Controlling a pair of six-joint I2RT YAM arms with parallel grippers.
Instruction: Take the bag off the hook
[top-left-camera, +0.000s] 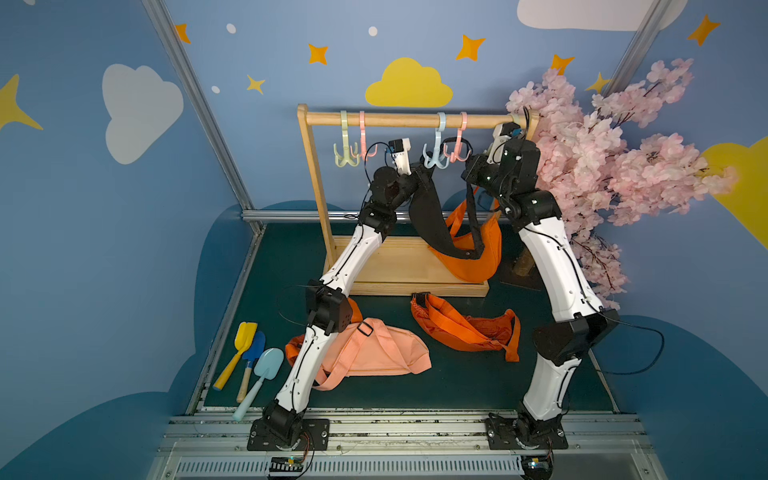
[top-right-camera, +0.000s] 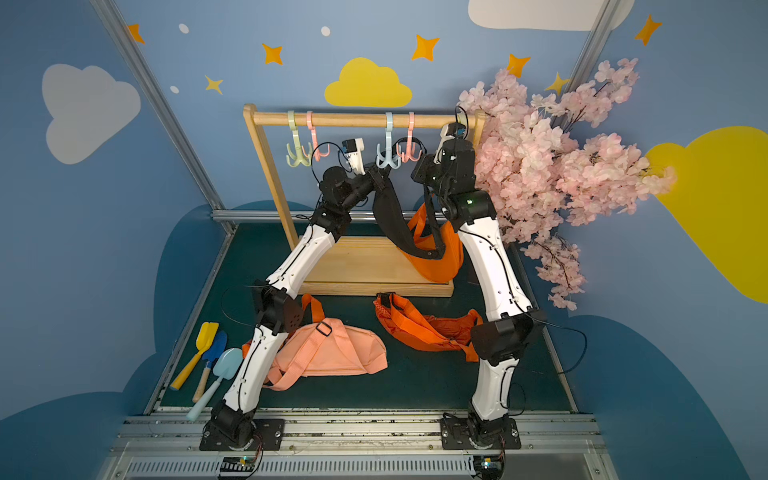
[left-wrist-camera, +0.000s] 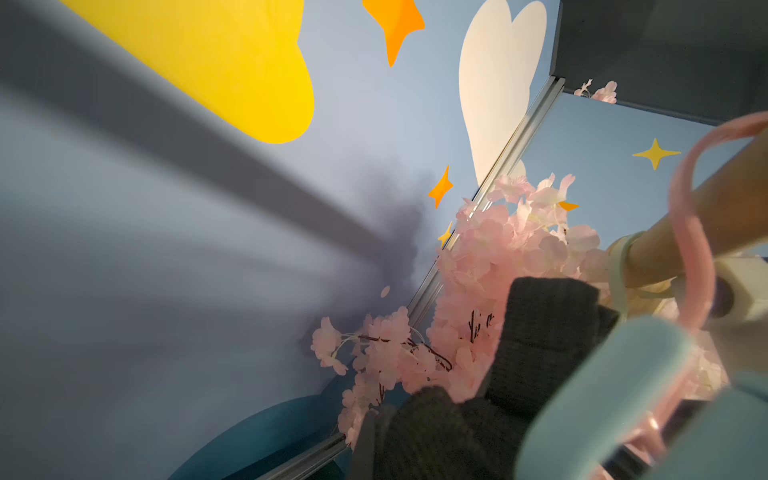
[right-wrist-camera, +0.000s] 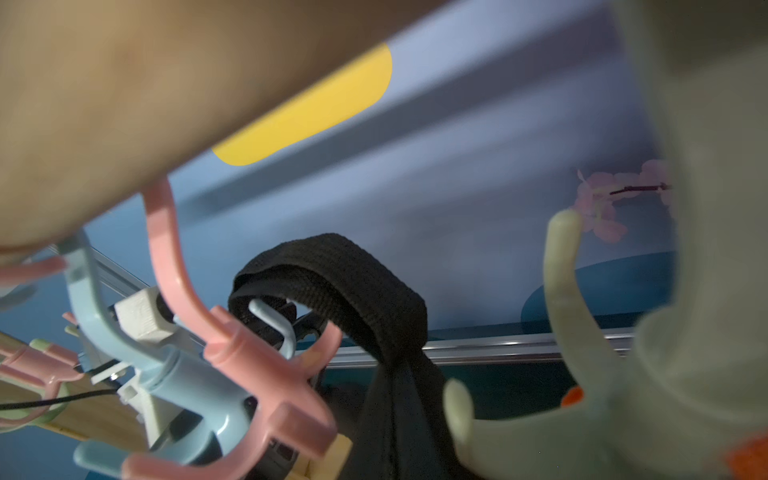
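The black bag hangs in a sling between my two grippers, below the rail's right half. My left gripper is shut on its left end, just left of the blue hook. Right of the pink hook, my right gripper is shut on the strap. In the right wrist view the strap arches up from the fingers and bends left behind the pink hook; whether it still rests on a prong cannot be told. Black fabric bunches beside a pale blue prong in the left wrist view.
An orange bag hangs behind, near a pale green hook. Green and pink hooks stand left on the wooden rail. Bags lie in front: peach, orange. Blossoms crowd the right.
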